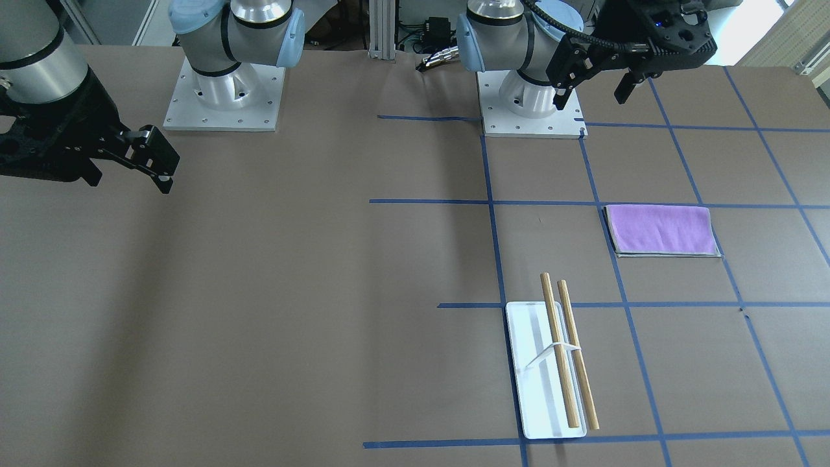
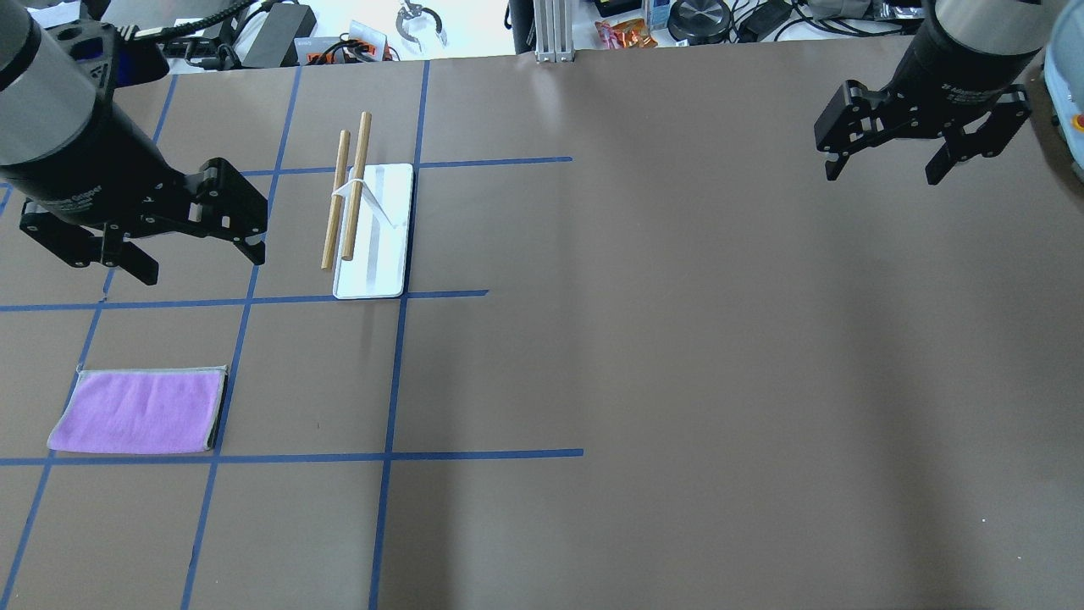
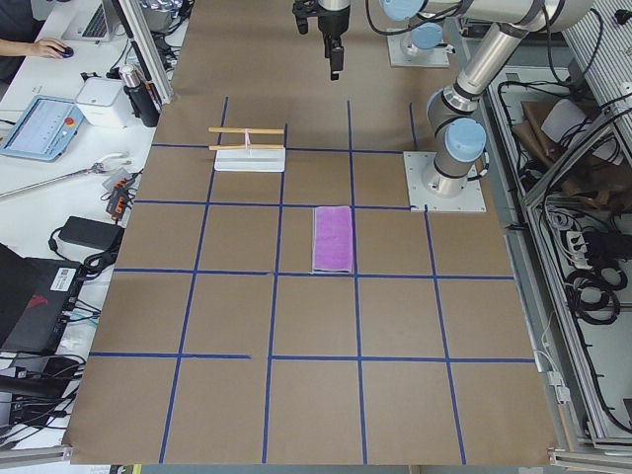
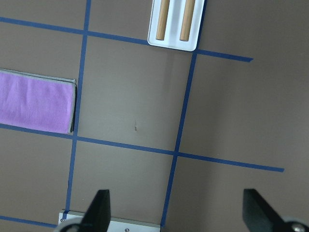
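Note:
My gripper hangs open above the taped table, its two dark fingertips wide apart with nothing between them; it also shows at the upper right of the front view (image 1: 591, 95) and the left of the top view (image 2: 201, 266). A white rectangular tray (image 1: 533, 389) carries two wooden sticks (image 2: 356, 219) across a thin white support. A folded purple cloth with grey edging (image 1: 661, 226) lies flat on the grid, apart from the tray, below and left of it in the top and wrist views.
A second arm's black gripper (image 2: 915, 132) is at the top right of the top view. White base plates (image 1: 225, 120) stand at the table's edge. Much of the table (image 2: 711, 356) is bare, with blue tape lines over part of it.

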